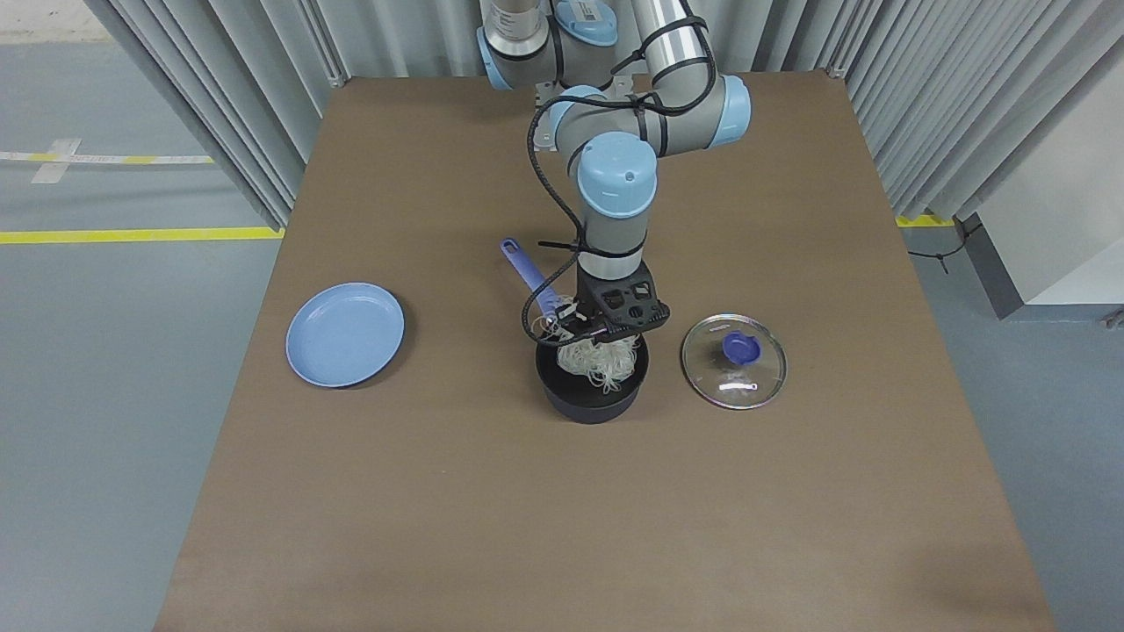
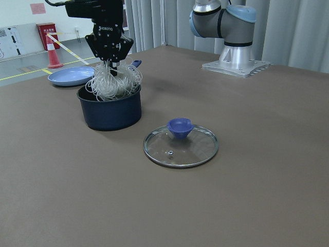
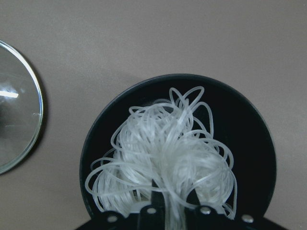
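Note:
A clump of white noodles hangs from my gripper at the mouth of the dark pot, whose blue handle points to the back. My gripper is directly over the pot, with strands running up between its fingers; it looks shut on them, though the fingertips are largely buried. In the left view the clump rises above the pot's rim. The blue plate at the left is empty.
A glass lid with a blue knob lies right of the pot. The rest of the brown tabletop is clear, especially toward the front.

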